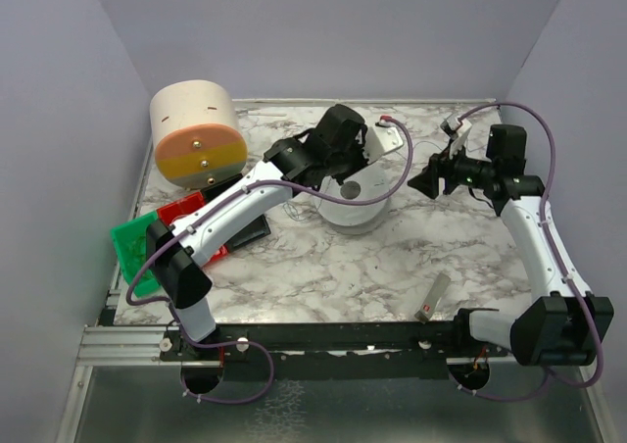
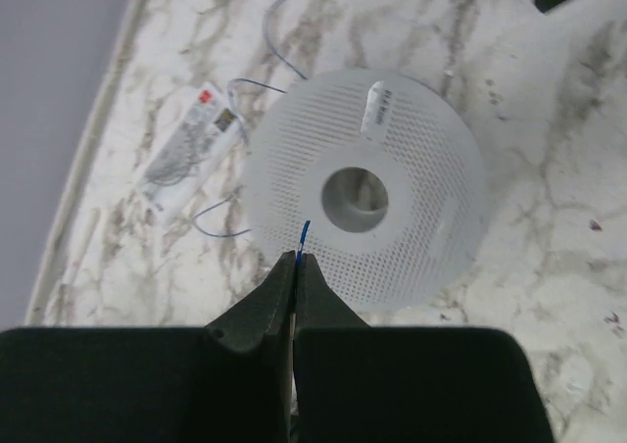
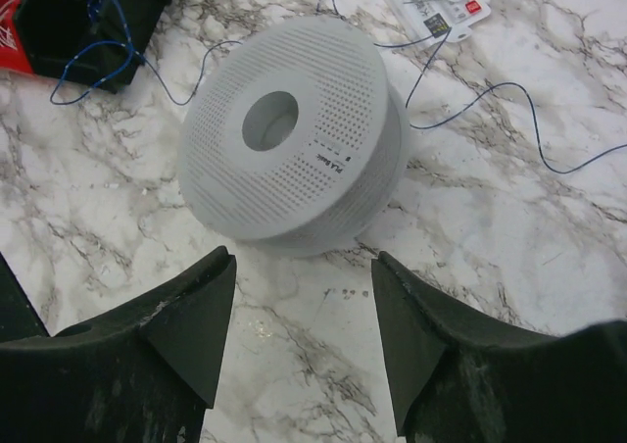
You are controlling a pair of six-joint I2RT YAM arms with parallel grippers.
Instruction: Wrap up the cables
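Note:
A pale grey cable spool (image 1: 377, 182) rests on the marble table with its hole facing up, partly covered by the left arm in the top view. The spool's perforated face (image 3: 328, 80) shows clearly in the right wrist view. A thin blue cable (image 3: 529, 100) trails from the spool on both sides, with a loop near the left gripper. My left gripper is shut, and a blue strand stands between its fingertips, just left of the spool. My right gripper is open and empty, with the spool ahead of its fingertips and not between them.
A white labelled packet (image 3: 436, 7) lies behind the spool. Red and green bins (image 1: 127, 242) and a large cream-and-yellow drum (image 1: 196, 129) stand at the left. Near the front edge lies a flat grey bar (image 1: 433, 296). The front middle of the table is bare.

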